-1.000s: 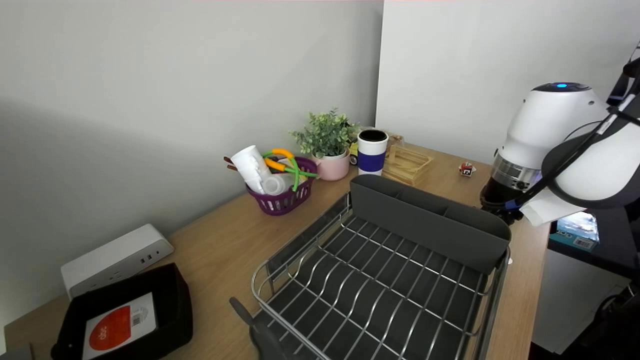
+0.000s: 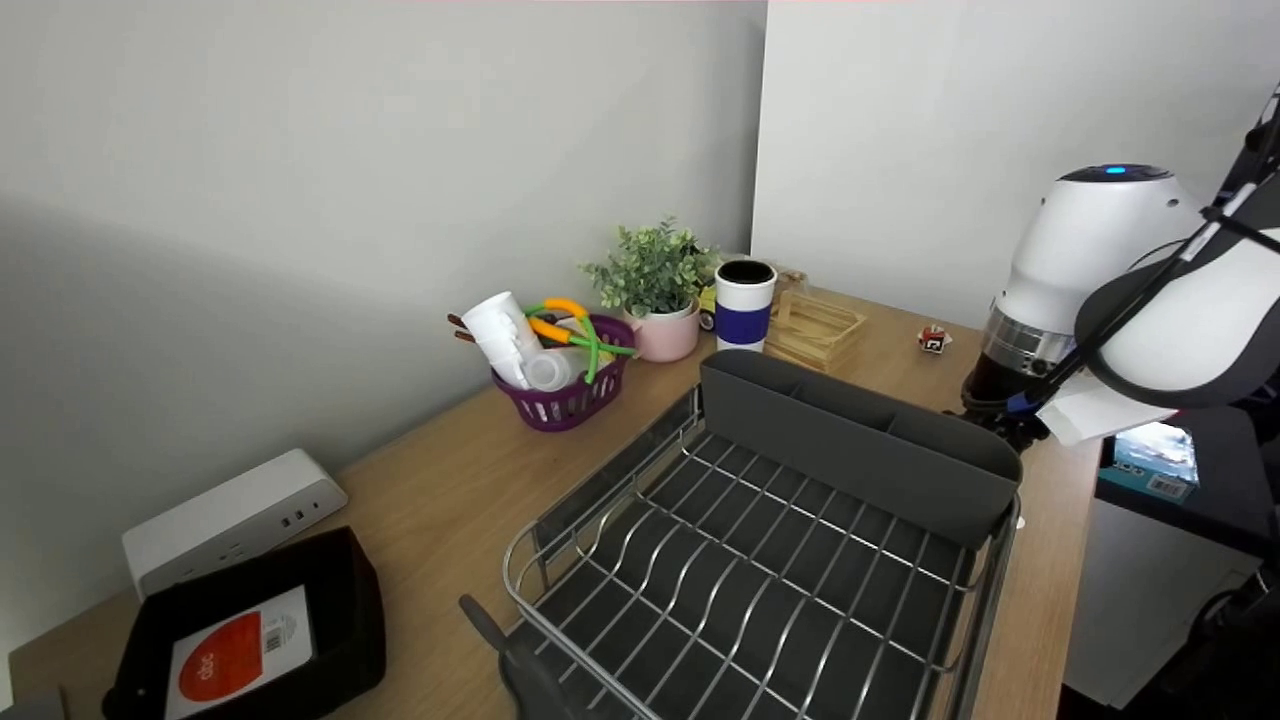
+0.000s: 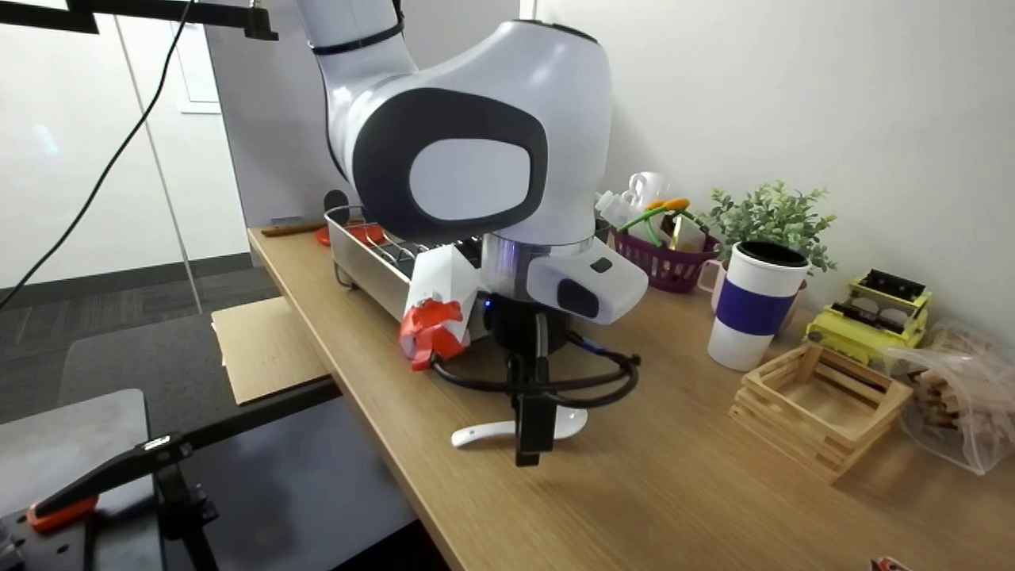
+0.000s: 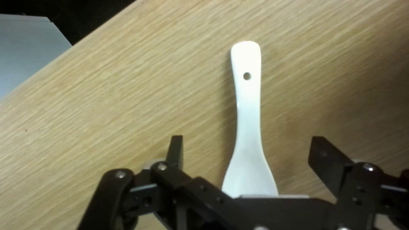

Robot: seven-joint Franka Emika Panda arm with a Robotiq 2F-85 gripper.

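Observation:
A white spoon (image 4: 248,115) lies on the wooden table, its holed handle end pointing up in the wrist view and the near end of its bowl hidden behind the gripper's body. My gripper is open above it, one dark finger on each side and a clear gap to both. In the second exterior view the gripper (image 3: 534,455) hangs in front of the same spoon (image 3: 485,433), pointing down at the table. The fingers are out of sight behind the dish rack in the first exterior view.
A dish rack (image 2: 858,446) stands close beside the arm. A white cup with a blue band (image 3: 752,309), a wooden crate (image 3: 823,409) and a purple basket (image 3: 666,262) stand toward the wall. The table's edge (image 3: 381,433) runs near the spoon handle.
In the first exterior view the arm has shifted very slightly to the left and down. The dish rack, basket and cup have stayed in place.

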